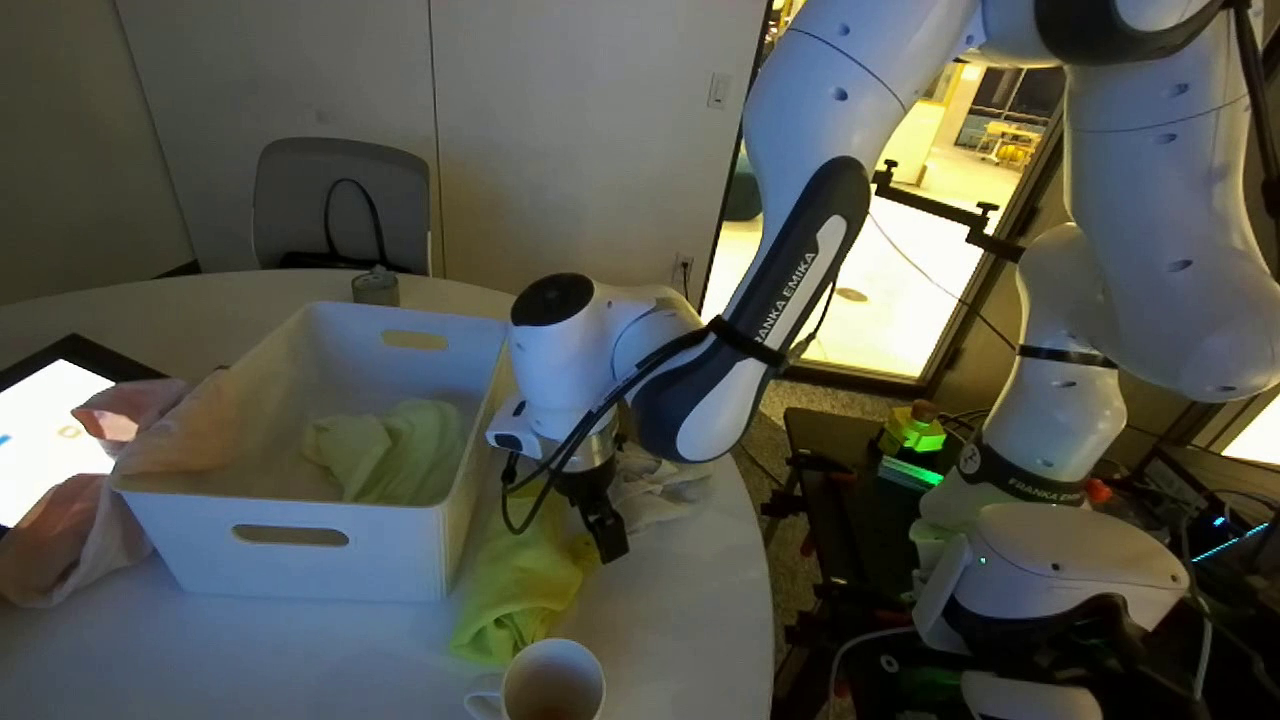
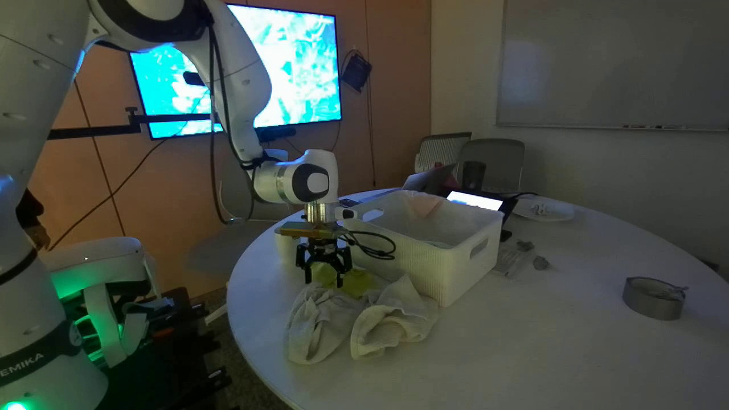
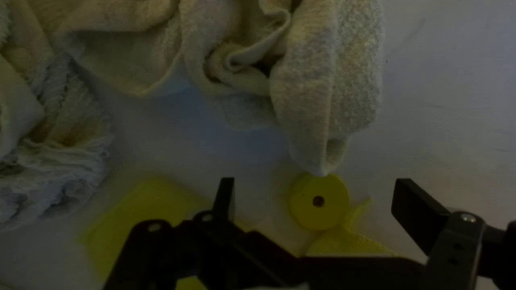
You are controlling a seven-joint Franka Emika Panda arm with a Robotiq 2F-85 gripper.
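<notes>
My gripper stands open with nothing between its fingers. It is low over the table, beside the white bin (image 1: 294, 558). Under and beside it lies a yellow-green cloth (image 1: 522, 588); the wrist view shows a yellow disc (image 3: 319, 200) with a dark centre between the fingertips, apart from them. A crumpled pale towel (image 3: 329, 82) lies just beyond, its tip close to the disc. In exterior view 2 that towel (image 2: 393, 318) spreads on the table in front of the gripper. Inside the bin rests a pale green cloth (image 1: 402, 450).
A mug (image 1: 552, 684) stands near the yellow-green cloth. Pinkish cloth (image 1: 180, 444) hangs over the bin's far-left wall, near a lit tablet (image 1: 54, 426). A roll of tape (image 2: 654, 298) sits on the table's other side, with clear tabletop around it.
</notes>
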